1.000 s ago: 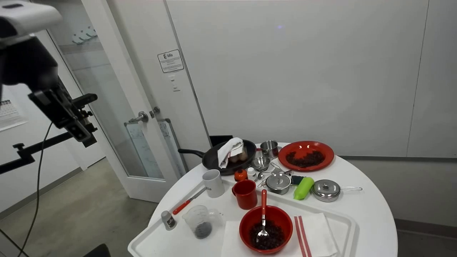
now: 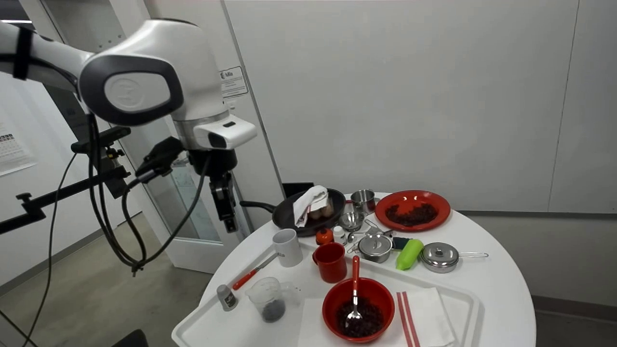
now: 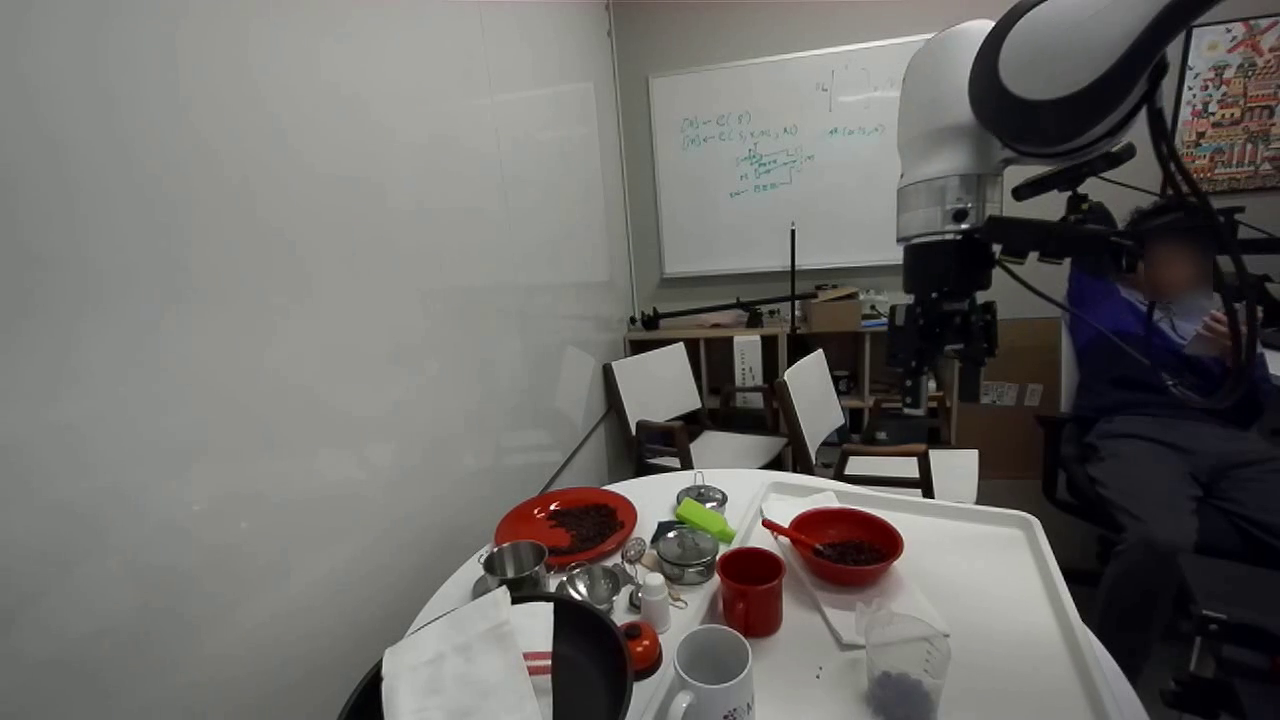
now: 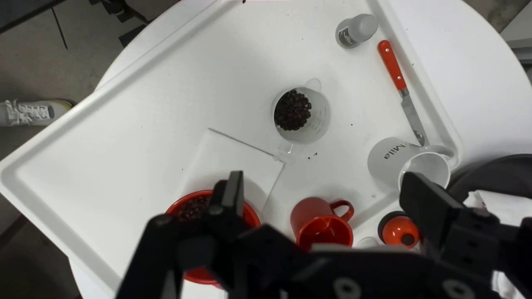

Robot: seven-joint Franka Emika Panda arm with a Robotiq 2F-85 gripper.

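Observation:
High above the white tray (image 2: 231,326), my gripper (image 2: 226,211) hangs open and points down, with nothing held. Its two dark fingers stand wide apart in the wrist view, one finger (image 4: 233,192) at left of centre and the other at right. A clear measuring cup (image 4: 314,112) with dark beans at its bottom stands on the tray. A red bowl (image 2: 384,292) holds more dark beans and a red-handled spoon (image 2: 355,277). Behind it is a red mug (image 2: 331,263); a white mug (image 2: 289,248) stands farther left.
A knife (image 4: 391,64) and a small grey shaker (image 4: 359,30) lie near the tray edge. Pan (image 2: 283,217), pots, a green bottle (image 2: 410,254) and a red plate (image 2: 442,208) with beans crowd the back. Bare tray surface (image 3: 996,564) shows beside the bowl.
My arm has come in from the left edge of exterior view 1 toward the table, and the gripper has turned to point more steeply down. The tabletop objects look unmoved.

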